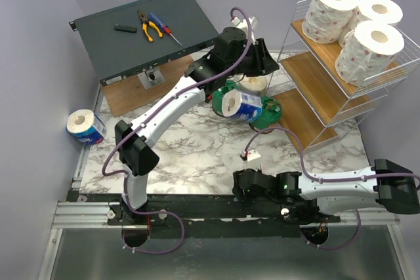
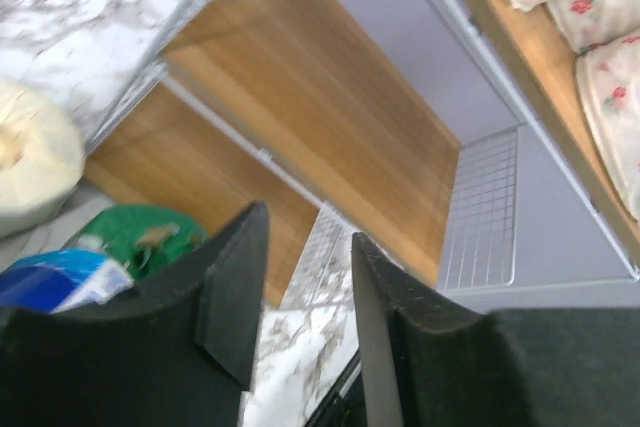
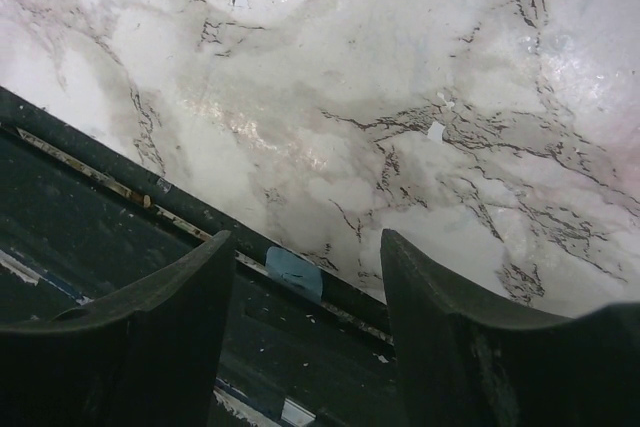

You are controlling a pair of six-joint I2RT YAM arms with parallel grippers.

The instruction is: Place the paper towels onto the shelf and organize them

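A blue-wrapped paper towel roll (image 1: pixel 249 107) lies tipped on its side over the green-wrapped rolls (image 1: pixel 267 115), left of the shelf. Its blue edge (image 2: pixel 52 282) shows at lower left of the left wrist view. My left gripper hangs above and right of it, fingers apart with nothing between them. The wire shelf (image 1: pixel 325 84) has three flowered rolls (image 1: pixel 369 54) on its top board; its middle board (image 2: pixel 330 97) looks bare. Over the table's front edge my right gripper stands open and empty.
A cream roll (image 2: pixel 35 162) stands beside the green ones. Far left is another blue-wrapped roll (image 1: pixel 86 126). A dark raised panel (image 1: pixel 144 31) with pliers and a screwdriver stands at the back left. The marble table's middle (image 1: pixel 190 155) is clear.
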